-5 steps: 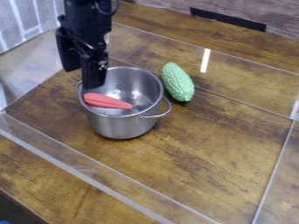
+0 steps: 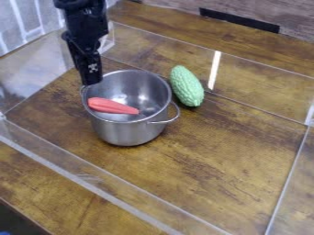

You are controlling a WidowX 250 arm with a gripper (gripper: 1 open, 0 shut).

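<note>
My black gripper point(image 2: 87, 70) is at the upper left, above and behind the left rim of a steel pot point(image 2: 145, 130); whether its fingers are apart is hard to tell. Inside the pot lies a red elongated object point(image 2: 114, 107). A pale green, bumpy vegetable point(image 2: 186, 85), like a bitter melon, lies on the table to the right of the pot.
The wooden table point(image 2: 227, 165) has wide clear room to the right and in front. Clear panels or edges run along the left, bottom and right of the workspace.
My gripper has moved up and back, away from the pot. The pot, red object and green vegetable have not visibly moved.
</note>
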